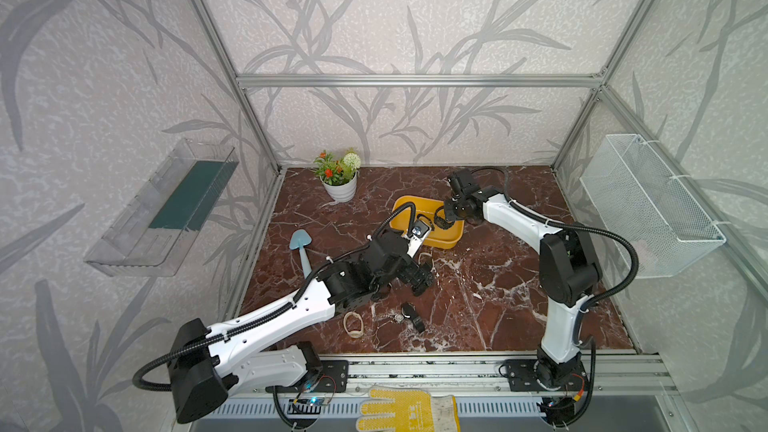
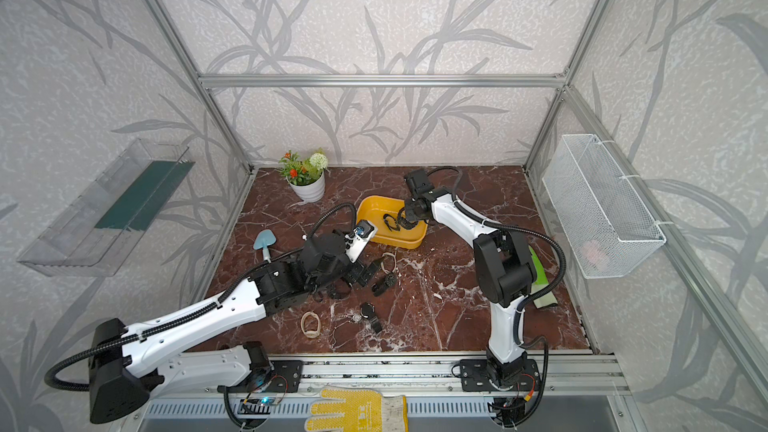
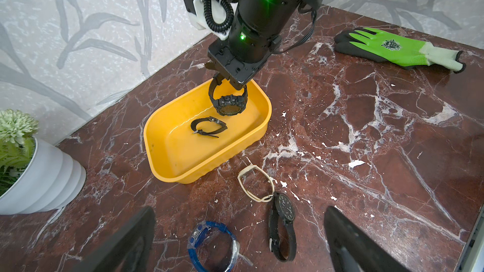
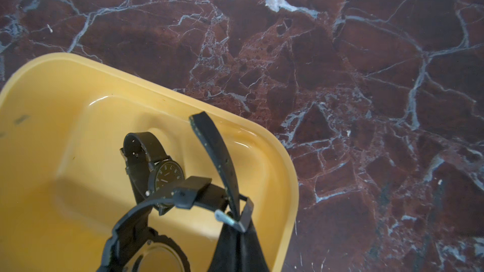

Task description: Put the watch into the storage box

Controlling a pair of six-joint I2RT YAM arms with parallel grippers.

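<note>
The yellow storage box [image 3: 176, 156] stands on the marble table, a slim black watch [image 3: 216, 122] lying inside it. A chunky black watch [image 3: 230, 105] hangs within the box's outline by its strap [image 4: 214, 151]; my right gripper is shut on that strap near the buckle. Whether this watch touches the box floor I cannot tell. Open and empty, my left gripper hovers over the loose watches in front of the box. Below it are a blue watch [image 3: 193, 244], a round-faced black watch [image 3: 285, 207] and a pale band [image 3: 243, 172].
Nearer the front edge lie a beige watch [image 1: 353, 325] and another black watch [image 1: 413, 317]. A potted plant [image 1: 341, 190] and a light-blue shovel [image 1: 301, 240] occupy the left side. A green glove [image 3: 398, 47] is on the right. Bare table stretches right of the box.
</note>
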